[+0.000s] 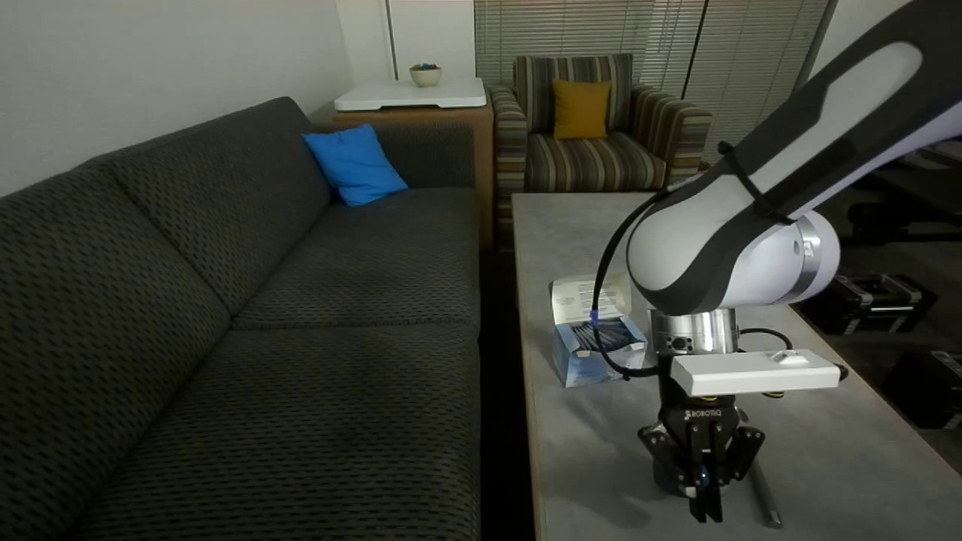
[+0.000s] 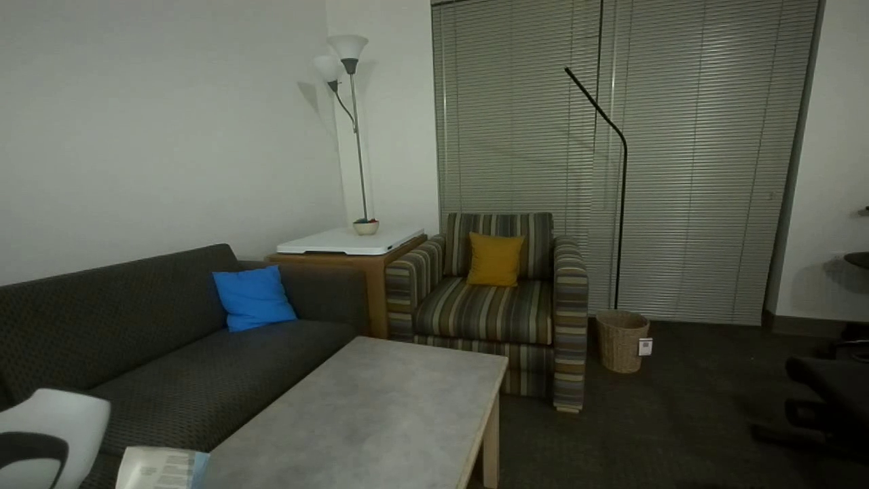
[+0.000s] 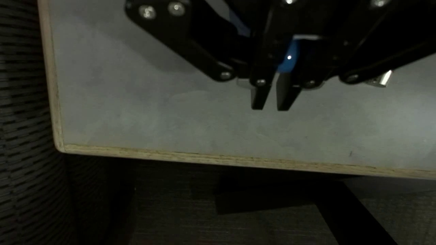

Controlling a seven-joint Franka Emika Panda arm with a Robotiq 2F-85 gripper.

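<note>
My gripper points down over the near part of the grey table. In the wrist view its fingertips stand close together with a narrow gap. Higher up between the fingers shows a small blue object, mostly hidden by the black linkages; what it is I cannot tell. A dark rounded thing shows just behind the fingers in exterior view 1; whether it is part of the held object is unclear. A silver metal rod lies on the table beside the gripper, its end glinting at the right of the wrist view.
An opened blue box with dark contents and a raised lid stands behind the gripper, near the sofa-side edge. The grey sofa runs along the left. Past the box, the far tabletop is clear.
</note>
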